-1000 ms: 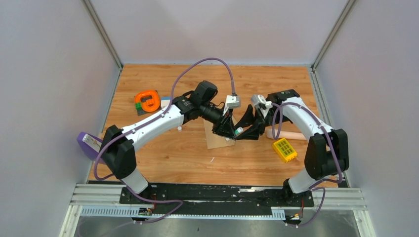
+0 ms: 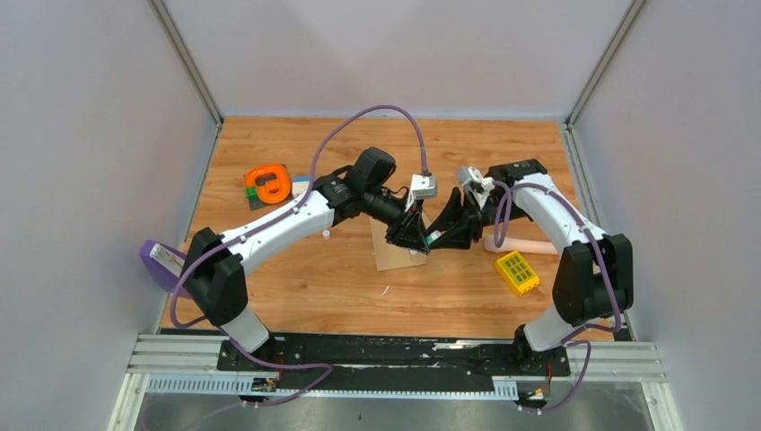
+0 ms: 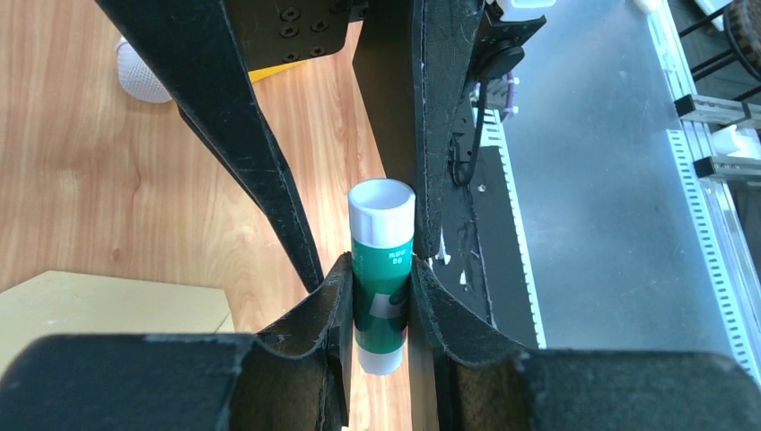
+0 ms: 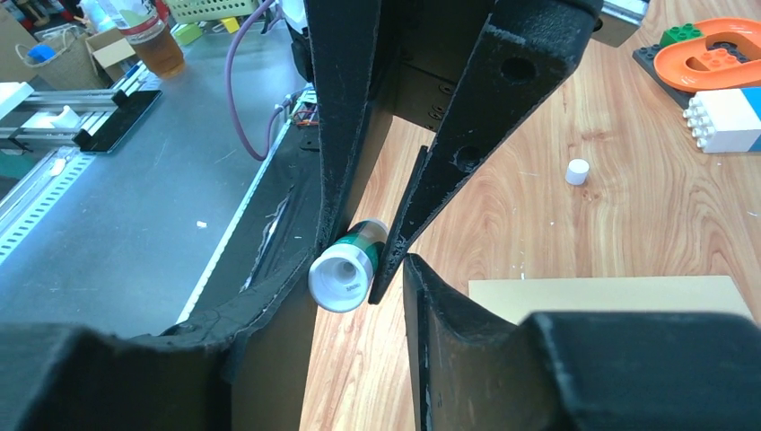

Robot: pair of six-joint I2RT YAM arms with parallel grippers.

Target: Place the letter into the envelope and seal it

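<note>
A green and white glue stick (image 3: 382, 278) stands clamped in my left gripper (image 2: 425, 244), its hollow white end turned up in the left wrist view. My right gripper is part open around that end. One of its fingers (image 3: 422, 180) is close by the stick, while the other finger (image 3: 269, 189) stands apart from it. In the right wrist view, the white end of the glue stick shows between the arms. Beneath the grippers lies the tan envelope (image 2: 395, 258), partly covered by the left arm. I cannot make out a separate letter.
A small white cap (image 4: 577, 171) lies on the wood left of the envelope. Orange and white toy blocks (image 2: 267, 184) sit at the back left. On the right are a yellow block (image 2: 517, 272) and a pale cylinder (image 2: 529, 246). The front of the table is mostly clear.
My right gripper's fingers have shifted very slightly beside the glue stick. The left arm and the glue stick have kept their place.
</note>
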